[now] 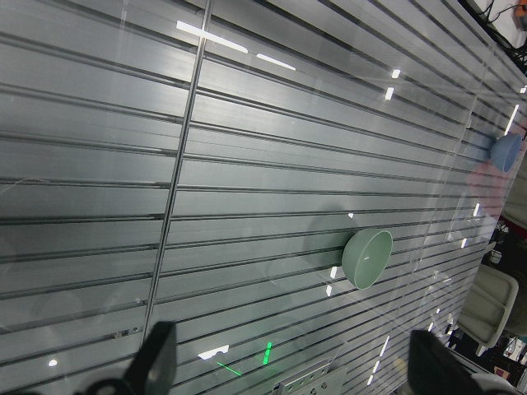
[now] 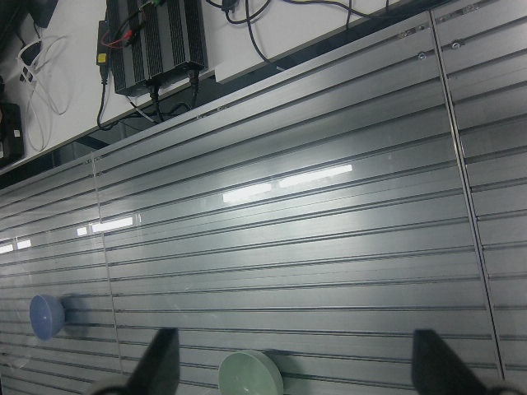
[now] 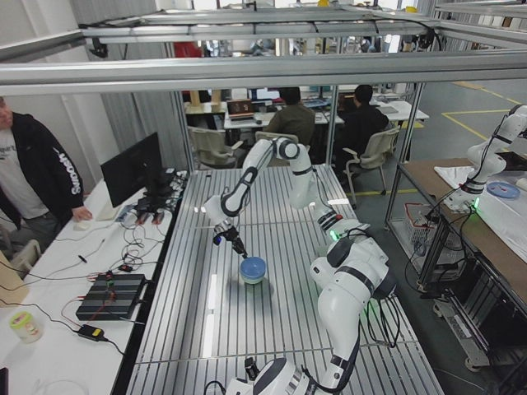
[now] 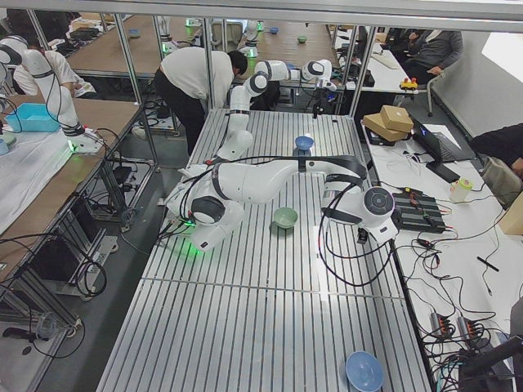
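In the camera left view a blue bowl (image 3: 252, 271) sits mid-table, a gripper (image 3: 240, 251) just beside it. The camera right view differs: a green bowl (image 4: 285, 218) at the middle, blue bowls (image 4: 303, 143) (image 4: 364, 372) at far and near ends. Both wrist views show the green bowl (image 1: 367, 258) (image 2: 249, 374) and a blue bowl (image 1: 506, 151) (image 2: 46, 317) apart. My left gripper and right gripper each show widely parted, blurred fingers, open with nothing between.
The slatted metal table (image 3: 189, 329) has free room around the bowls. A white desk (image 3: 58, 362) with electronics runs alongside. The white arms and loose cables take up part of the table, inside an aluminium frame (image 3: 263, 66).
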